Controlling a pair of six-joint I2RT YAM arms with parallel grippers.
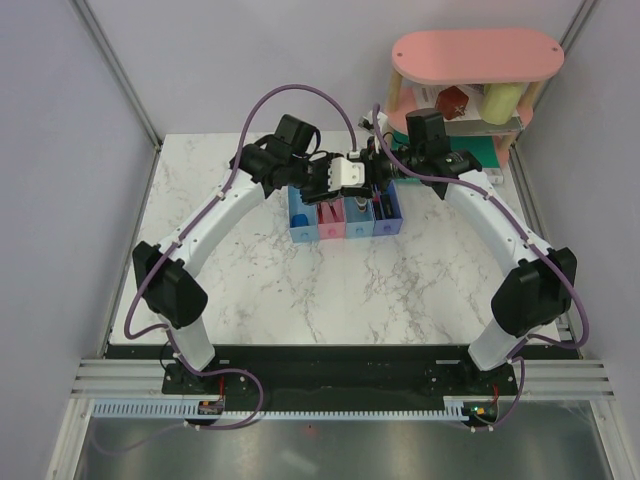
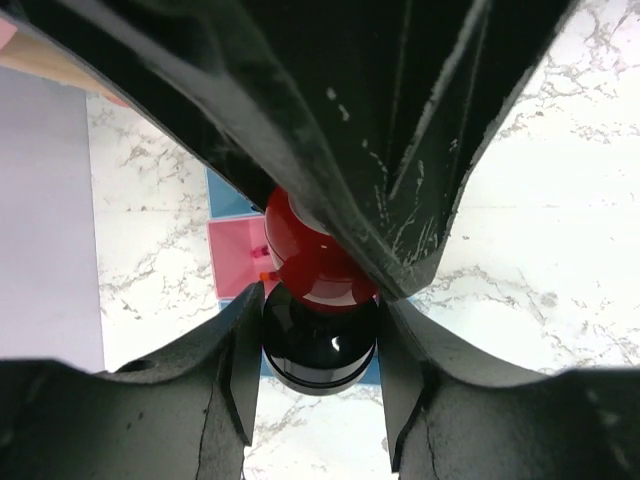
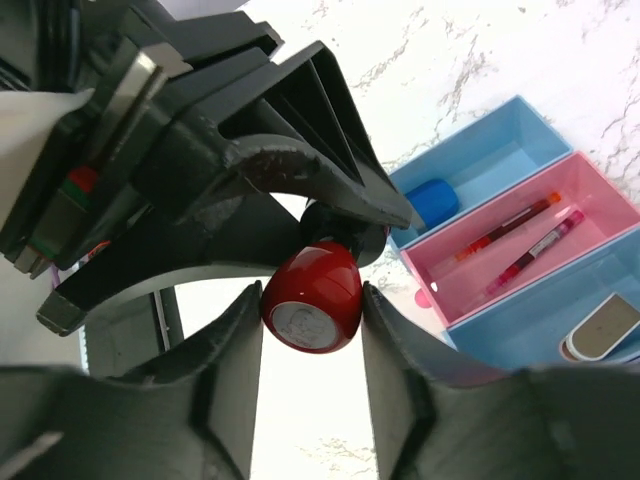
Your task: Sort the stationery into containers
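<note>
Both grippers meet above the containers in the top view. A glossy stationery item with a red part [image 3: 312, 295] and a black part [image 2: 318, 340] spans between them. My left gripper is shut on the black part; my right gripper is shut on the red part, which has a grey disc on its end. Below, a pink container [image 3: 590, 205] holds two slim red and pink pens [image 3: 540, 240]. A blue container [image 3: 515, 130] holds a blue object [image 3: 432, 202], and another blue one [image 3: 510, 335] holds a silver-faced item [image 3: 600, 325].
A purple container [image 1: 388, 225] with dark items stands at the right of the row. A pink shelf [image 1: 477, 55] with a red item and a yellow-green cylinder is at the back right. The marble table is clear to the left and in front.
</note>
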